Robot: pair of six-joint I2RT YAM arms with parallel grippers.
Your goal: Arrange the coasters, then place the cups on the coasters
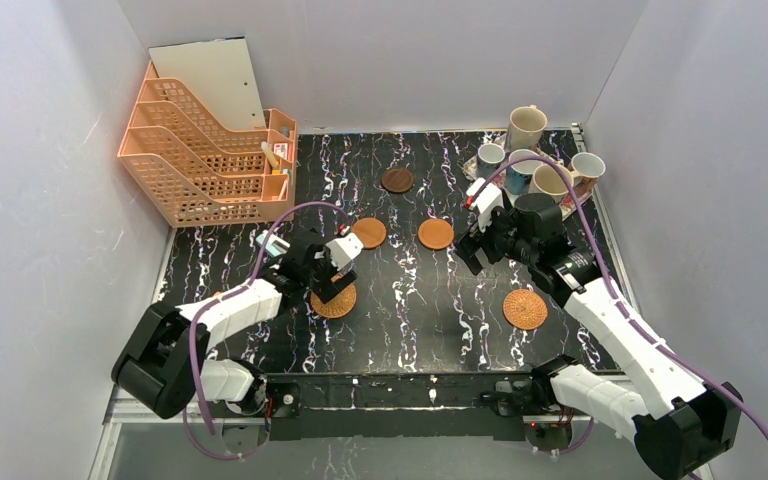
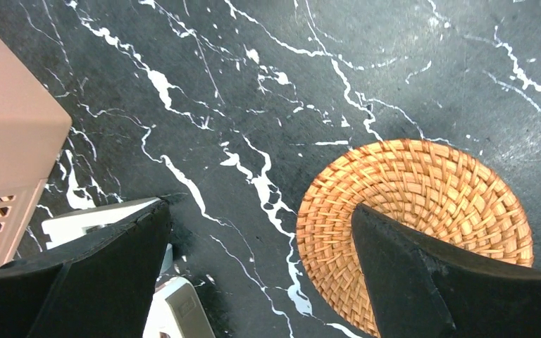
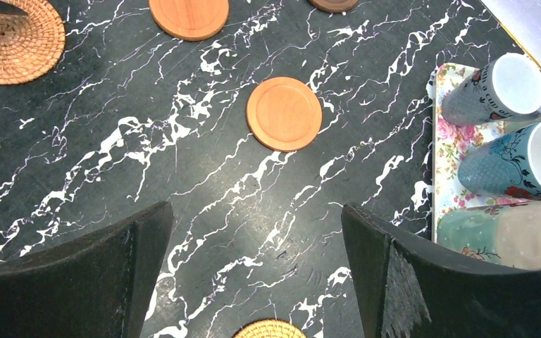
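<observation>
Several cups, among them a small patterned cup (image 3: 518, 84), a blue cup (image 3: 500, 165) and a cream-green cup (image 3: 475, 229), stand together on a floral tray at the back right. Coasters lie on the dark marbled table: a left woven coaster (image 1: 335, 307), a right woven coaster (image 1: 525, 309), two tan coasters (image 1: 369, 232) (image 1: 436, 234) and a dark brown coaster (image 1: 397, 180). My left gripper is open, low at the left woven coaster, one finger overlapping its edge. Open and empty, my right gripper hangs near the right tan coaster, left of the cups.
An orange rack (image 1: 200, 165) fills the back left corner, holding a white board (image 1: 210, 80). Small white objects (image 2: 176, 310) lie beside my left gripper. Walls close in both sides and the back. Mid-table, the front is clear.
</observation>
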